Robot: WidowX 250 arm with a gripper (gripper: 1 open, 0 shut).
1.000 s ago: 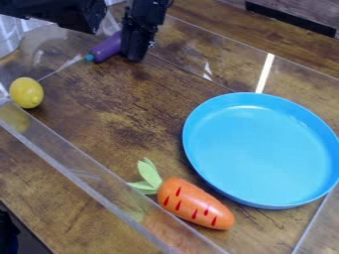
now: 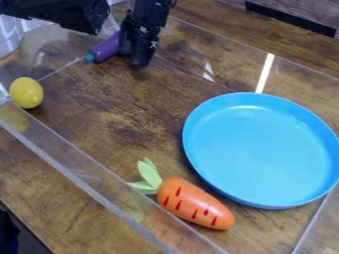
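Observation:
My black gripper (image 2: pixel 138 40) is at the top, down low over a purple eggplant (image 2: pixel 103 50) that lies at the back left of the wooden board. Its fingers are dark and overlap the eggplant's right end, so whether they touch it is hard to tell. A yellow lemon-like object (image 2: pixel 26 93) sits at the left. An orange toy carrot (image 2: pixel 195 201) with green leaves lies at the front, and a large blue plate (image 2: pixel 259 150) fills the right.
Clear plastic walls run along the left and front-left of the wooden surface (image 2: pixel 126 119). The middle of the wood is bare. A dark arm or cable crosses the top left.
The gripper and the dark shape at the top left have shifted slightly. The carrot, plate and yellow object are unchanged.

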